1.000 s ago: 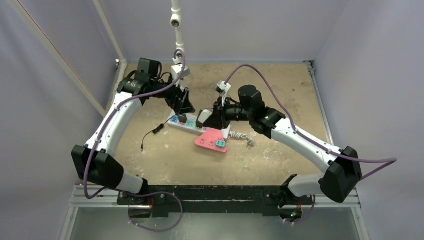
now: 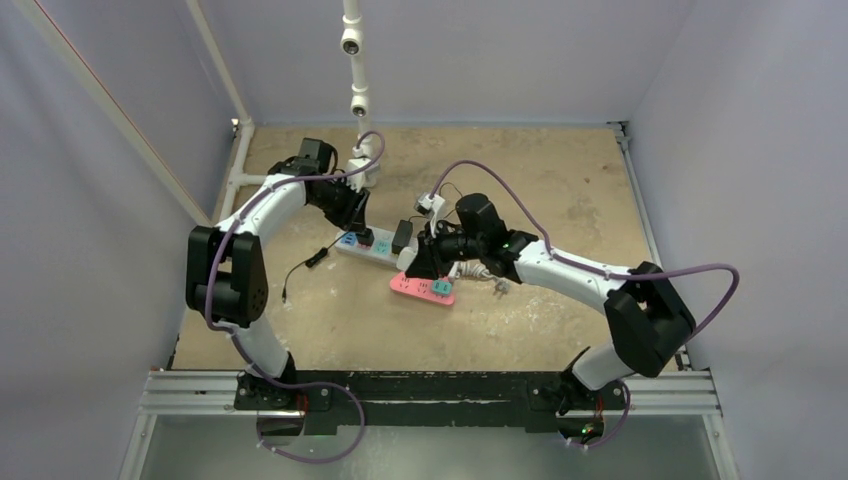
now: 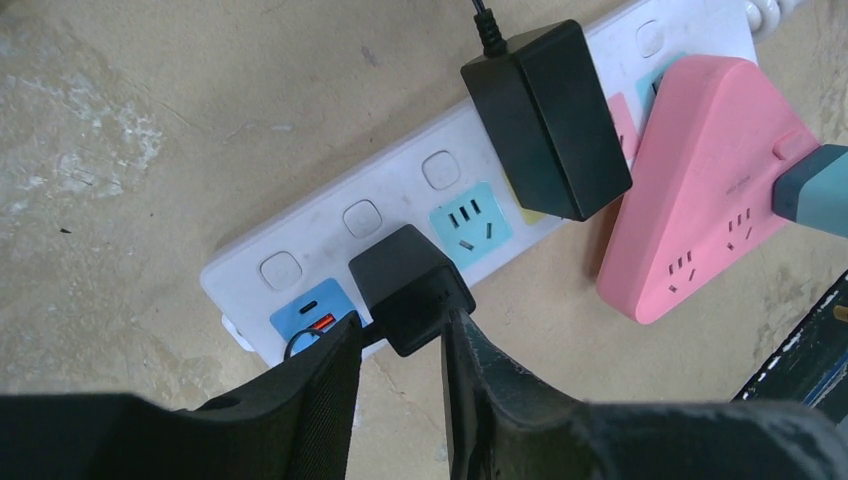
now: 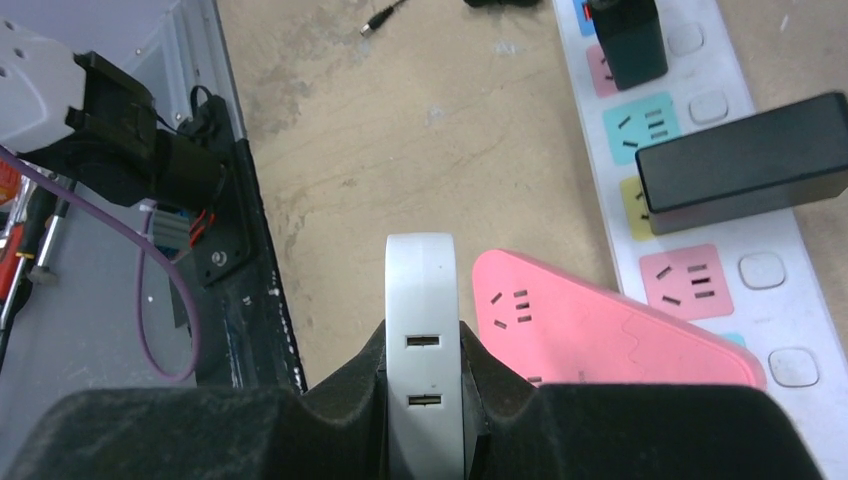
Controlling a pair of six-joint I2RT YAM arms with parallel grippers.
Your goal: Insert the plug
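A white power strip (image 3: pixel 250 250) with coloured socket panels carries a small black plug (image 3: pixel 398 283) near its blue end and a larger black adapter (image 3: pixel 545 120). My left gripper is right at the small plug, its fingertips a little apart; whether they touch it I cannot tell. My right gripper is shut on a white block-shaped plug (image 4: pixel 421 280) with two slots on its face, held over the pink power strip (image 4: pixel 600 330), near the white strip.
The pink strip carries a teal plug (image 3: pixel 815 185) at one end. A loose black cable (image 2: pixel 315 258) lies left of the white strip, and a white coiled cord to the right. The front and right of the table are mostly clear.
My left gripper has come down to the small black plug, its fingers closer together. My right gripper has moved toward the front and a little left with the white plug.
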